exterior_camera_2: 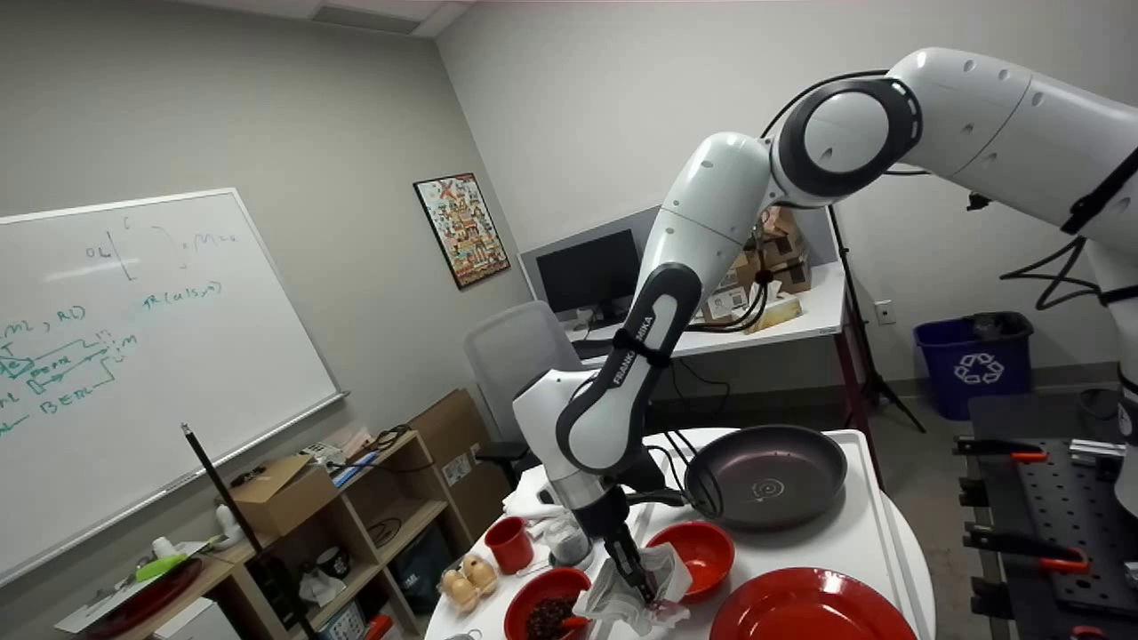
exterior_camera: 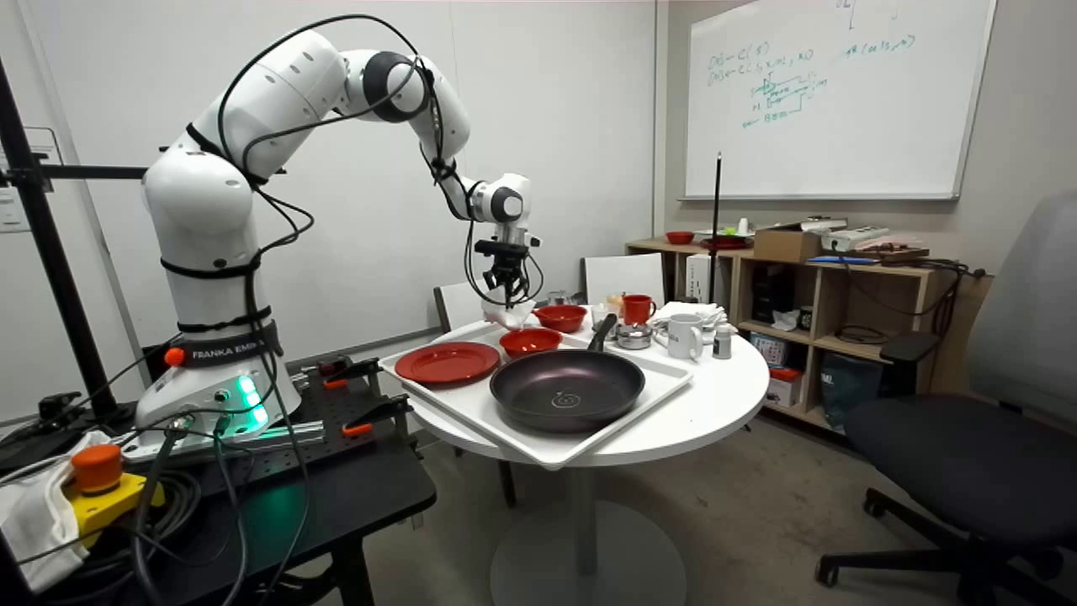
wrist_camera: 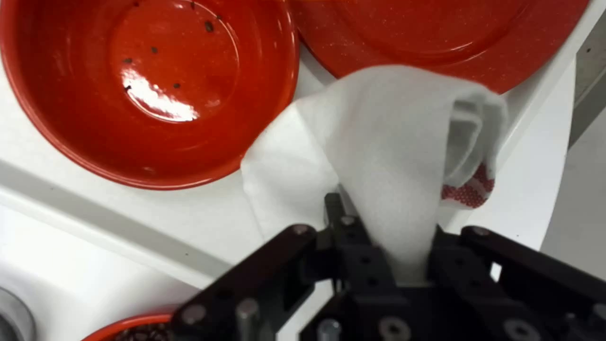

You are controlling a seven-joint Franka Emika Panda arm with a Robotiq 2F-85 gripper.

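Note:
A white cloth (wrist_camera: 392, 130) with a red patterned patch is pinched in my gripper (exterior_camera_2: 646, 599), which is shut on it. In the wrist view the cloth spreads out past the fingers, between a red bowl (wrist_camera: 170, 96) and a red plate (wrist_camera: 454, 40), and hides part of the plate's edge. A few dark specks lie inside that bowl. From exterior view 1, the gripper (exterior_camera: 511, 303) hangs at the tray's far side, behind the red bowl (exterior_camera: 531, 342). The cloth's lower part hangs low over the tray; whether it touches the surface I cannot tell.
A dark frying pan (exterior_camera: 567, 389) and the plate share the white tray (exterior_camera: 661, 380). Another red bowl (exterior_camera_2: 549, 608) holds dark bits. A red mug (exterior_camera_2: 508, 544), eggs (exterior_camera_2: 469, 582) and a white mug (exterior_camera: 686, 335) stand on the table beyond the tray.

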